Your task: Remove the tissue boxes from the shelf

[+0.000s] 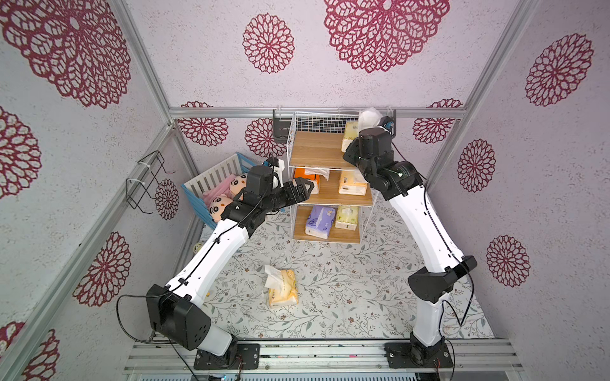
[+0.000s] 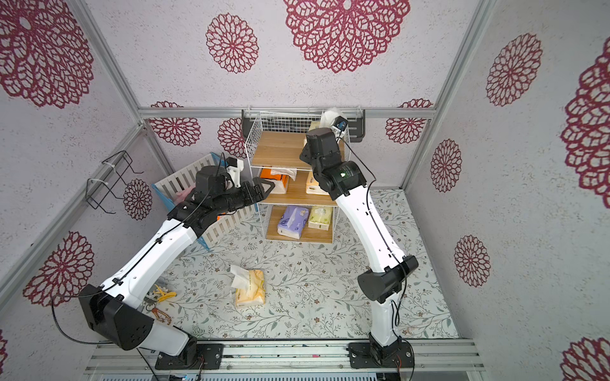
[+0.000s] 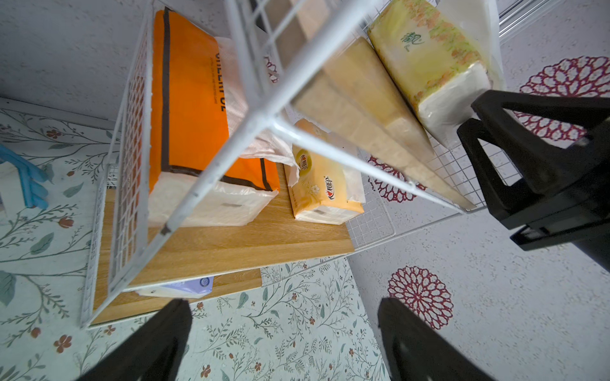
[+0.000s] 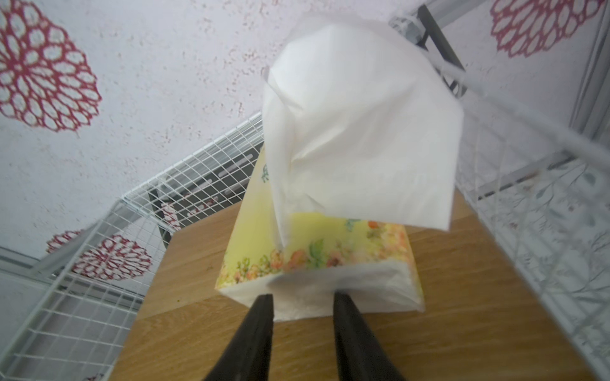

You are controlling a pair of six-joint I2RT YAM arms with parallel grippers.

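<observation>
On the top board of the shelf (image 1: 317,152) lies a yellow flowered tissue pack (image 4: 317,244) with a white tissue standing up from it. My right gripper is in front of that pack, its fingers part open and apart from each other; the pack's lower edge shows between them. An orange pack (image 3: 190,101) and a yellow-orange pack (image 3: 324,181) sit on the middle board. Below are a purple pack (image 1: 320,221) and a light yellow pack (image 1: 347,217). My left gripper stands open and empty before the shelf's left side.
One yellow tissue pack (image 1: 283,289) rests on the floral floor at front left. A blue-and-white crib (image 2: 171,185) with dolls stands left of the shelf. White wire sides (image 4: 527,209) border the boards. Floor right of the front pack is clear.
</observation>
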